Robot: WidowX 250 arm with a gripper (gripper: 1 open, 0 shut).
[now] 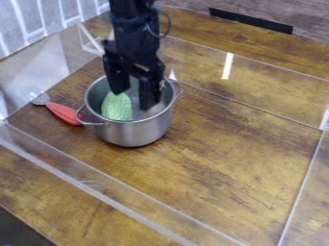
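Note:
A steel pot (141, 130) with two handles stands on the wooden table (218, 183). A pale green oblong item (117, 108) lies inside it on the left. My black gripper (133, 86) reaches down from the top into the pot, beside the green item; it is blurred, and whether anything is between its fingers cannot be told.
A red-handled utensil (61, 113) lies left of the pot. Clear panels or strips edge the work area. The table is clear to the right and in front.

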